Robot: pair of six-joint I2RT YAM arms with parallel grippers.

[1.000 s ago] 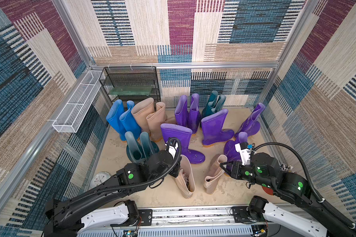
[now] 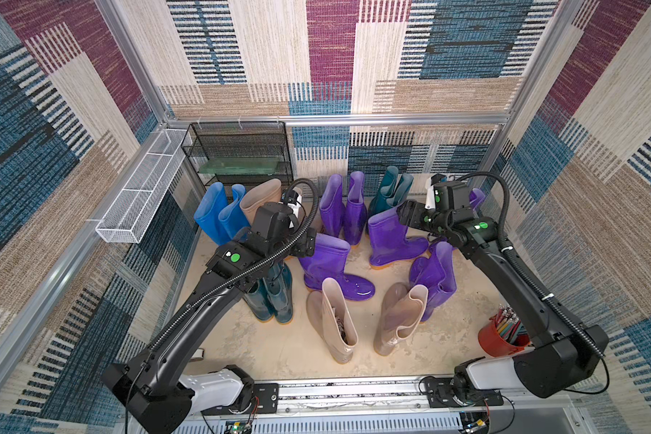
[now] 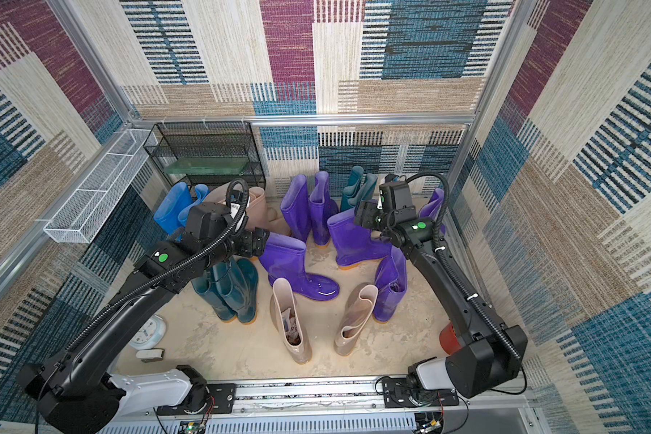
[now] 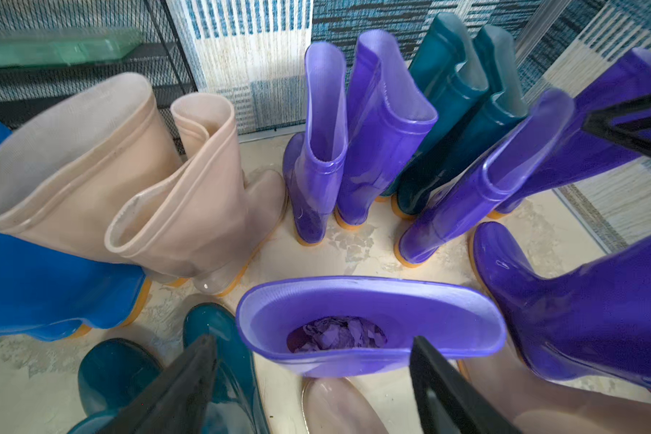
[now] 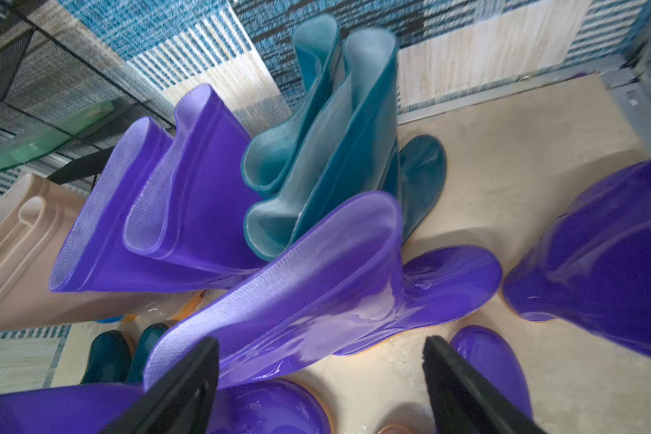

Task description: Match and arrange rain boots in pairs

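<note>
My left gripper is open above a purple boot (image 4: pixel 372 300) standing in the middle; the boot's wide opening faces up between the blurred fingers, apart from them as far as I can tell. Open too, my right gripper hangs over another purple boot (image 5: pixel 311 296), nothing gripped. Two beige boots stand apart at the front, a left one (image 2: pixel 336 325) and a right one (image 2: pixel 401 318). Behind are upright pairs: blue (image 4: pixel 50 289), beige (image 4: pixel 217 181), purple (image 4: pixel 372 123) and teal (image 4: pixel 459 94). Dark teal boots (image 3: pixel 228 289) stand front left. More purple boots (image 2: pixel 434 278) are at the right.
A black mesh rack (image 2: pixel 238 148) stands at the back left, and a white wire basket (image 2: pixel 141 191) hangs on the left side. A red cup of pens (image 2: pixel 500 336) is at the front right. Bare table (image 2: pixel 231 350) shows at the front left.
Both arms have reached toward the back. My left gripper went from above the front left beige boot to the middle purple boot; my right gripper moved from the front right beige boot to the back purple boot.
</note>
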